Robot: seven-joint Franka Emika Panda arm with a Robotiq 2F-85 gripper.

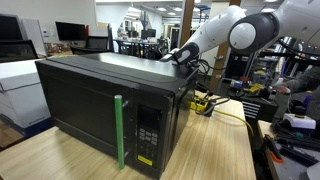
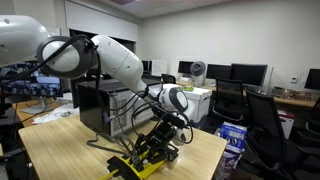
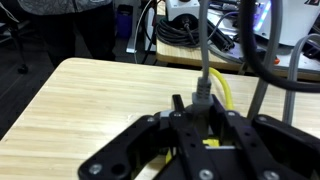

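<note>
A black microwave [image 1: 100, 100] with a green strip on its door handle stands on the wooden table, its door closed. Behind its far right end, my gripper is low over the table, at a yellow and black object [image 2: 140, 160]. From above, the fingers are together in the wrist view, and a grey cable-like piece [image 3: 203, 60] runs down to them. It is gripped between them. Part of a yellow cord [image 3: 222, 88] appears just beyond the fingers. The microwave hides most of the contact area in exterior view 1.
Bare tabletop [image 3: 80, 110] lies to the left of the gripper in the wrist view. Cables and equipment fill a small bench [image 3: 190, 33] past the table edge. Office chairs [image 2: 265, 120] stand beside the table. A yellow cable [image 1: 235, 118] trails over the tabletop.
</note>
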